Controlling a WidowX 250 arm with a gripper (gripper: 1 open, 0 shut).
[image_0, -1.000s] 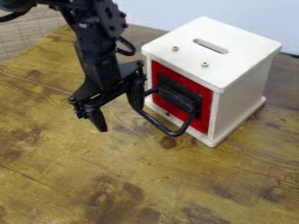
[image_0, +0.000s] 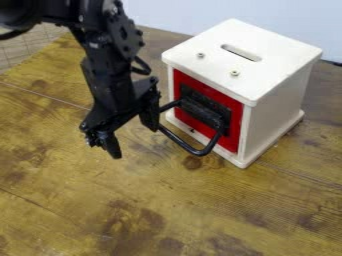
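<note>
My black gripper (image_0: 131, 130) hangs open over the wooden table, left of a white box (image_0: 267, 90) with a red front panel (image_0: 235, 140). A black fixture with a looped handle (image_0: 203, 150) sticks out from that panel toward me. The right finger is close to the handle's left end; whether they touch I cannot tell. Nothing shows between the fingers.
The wooden table (image_0: 120, 210) is bare in the front and at the left. A pale wall stands behind the box, and a tiled strip shows at the back left edge.
My gripper has moved very slightly left and down. The box and its handle look unmoved.
</note>
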